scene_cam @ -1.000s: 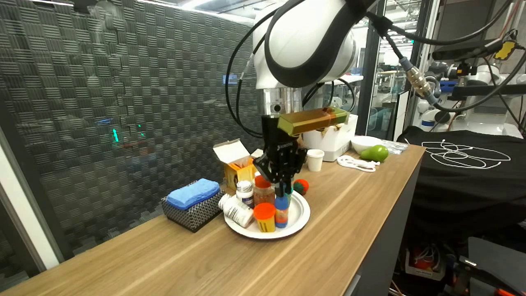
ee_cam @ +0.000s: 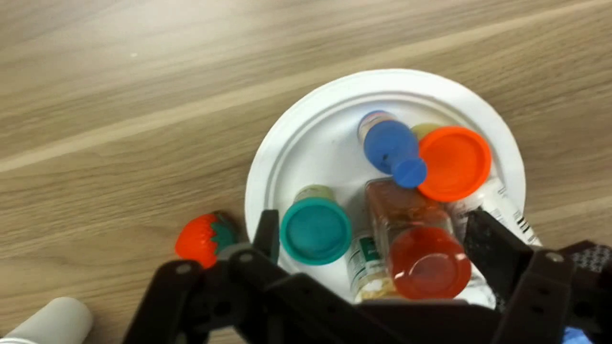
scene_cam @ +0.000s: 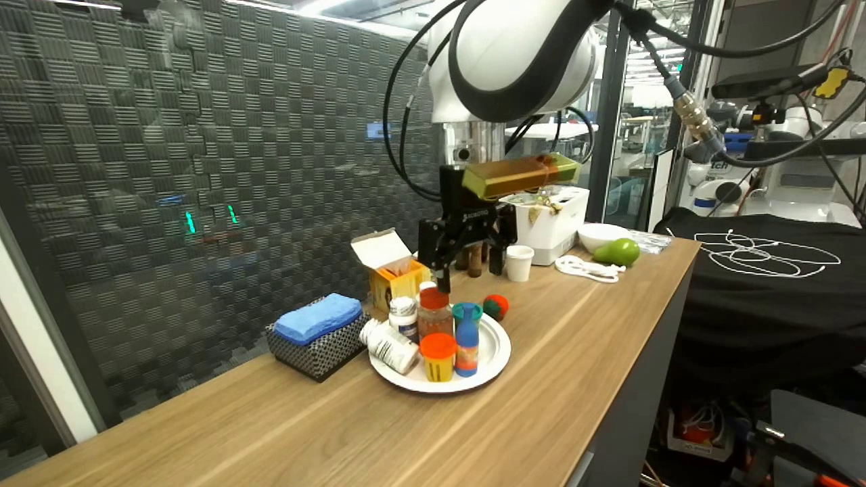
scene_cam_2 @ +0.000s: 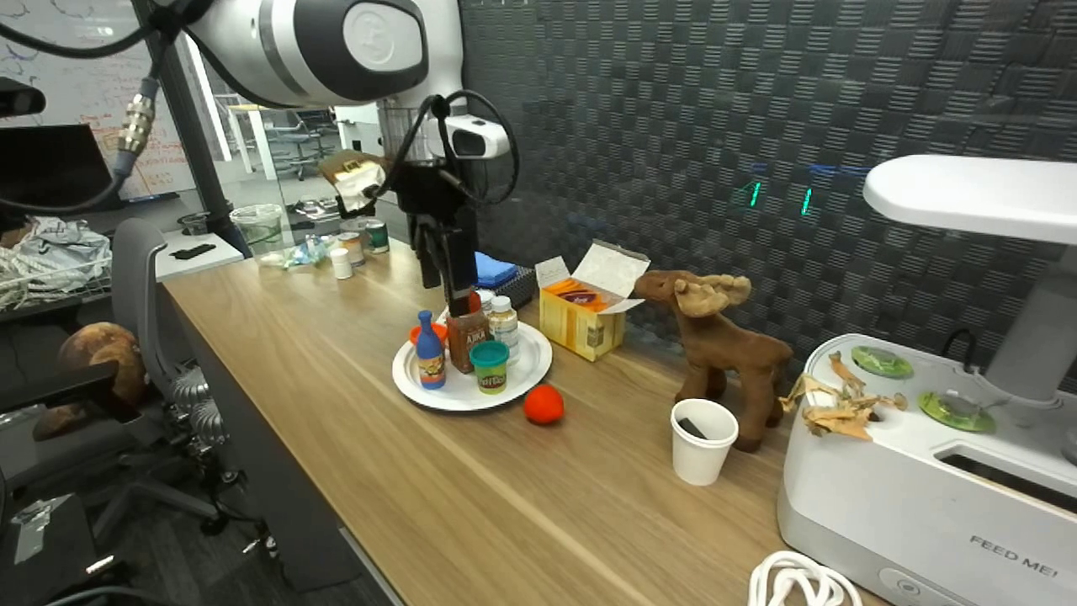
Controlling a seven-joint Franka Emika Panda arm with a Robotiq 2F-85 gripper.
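My gripper (scene_cam: 469,276) stands open above the back of the white plate (scene_cam: 496,366), nothing held between its fingers. On the plate a blue bottle (scene_cam: 467,345) stands upright beside an orange-lidded tub (scene_cam: 438,357). A red-capped clear bottle (ee_cam: 430,263) and a teal-lidded tub (ee_cam: 316,231) appear between the spread fingers in the wrist view, lower than the gripper. One white pill bottle (scene_cam: 390,346) leans tilted over the plate's rim, and another pill bottle (scene_cam: 403,318) is upright. A toy strawberry (ee_cam: 198,240) rests on the table just outside the plate.
A black box with a blue cloth (scene_cam: 318,320) and an open yellow box (scene_cam: 396,280) flank the plate. Farther along are a paper cup (scene_cam_2: 702,441), a brown moose toy (scene_cam_2: 722,348) and a white planter (scene_cam_2: 909,475). The table's front side is clear.
Earlier the gripper was low at the blue bottle's top; now it is higher and its fingers are spread apart. The blue bottle stands free on the plate.
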